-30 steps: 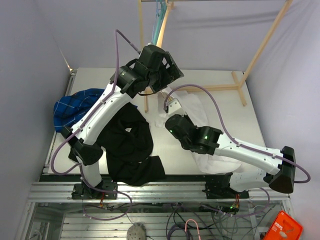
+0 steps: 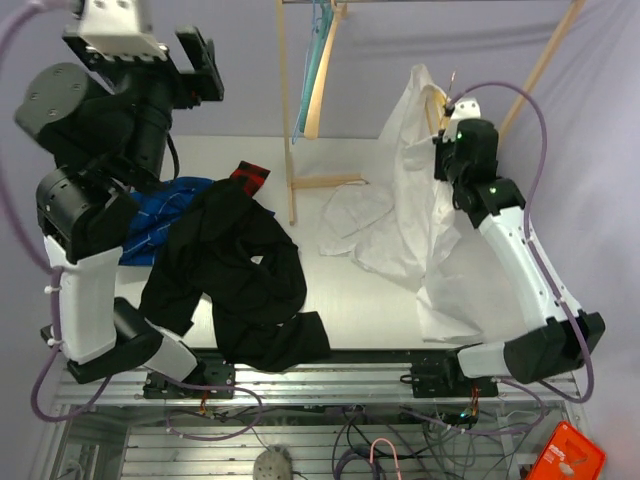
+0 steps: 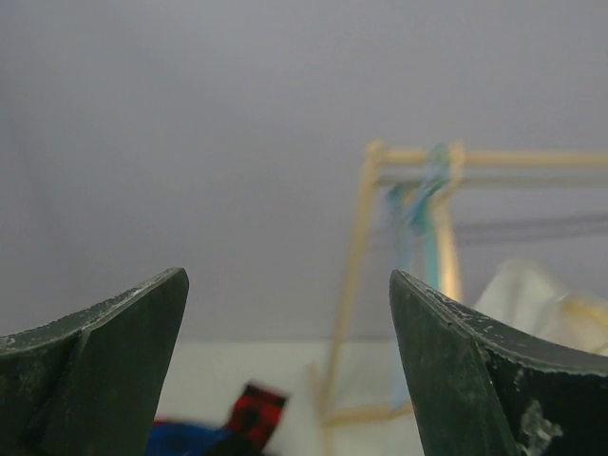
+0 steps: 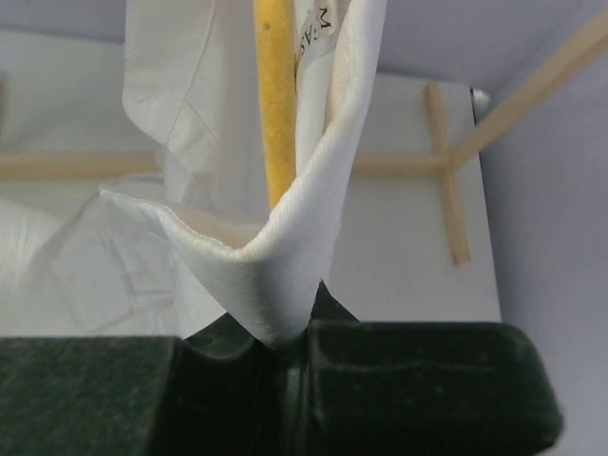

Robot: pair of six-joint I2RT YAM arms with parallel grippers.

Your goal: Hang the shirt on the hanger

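Lifted at the right side is the white shirt (image 2: 405, 200), its lower part trailing over the table. A wooden hanger (image 4: 275, 104) is inside the shirt, its yellowish bar showing between folds of white cloth. My right gripper is shut on the shirt's edge; whether it also grips the hanger is hidden by the cloth. Raised high at the upper left, my left gripper stands open with nothing between its fingers. In the left wrist view, the shirt (image 3: 521, 299) appears blurred at the right edge.
A wooden rack (image 2: 290, 120) stands at the back, with a teal hanger (image 2: 318, 70) and a wooden hanger (image 2: 325, 80) on its rail. Black cloth (image 2: 235, 260) and blue checked cloth (image 2: 150, 225) lie at the left. Bare table (image 2: 320, 270) shows between the black cloth and the shirt.
My right gripper has moved right and up, carrying the white shirt higher. The left arm has swung left and risen toward the camera, away from the shirt; its gripper is now open.
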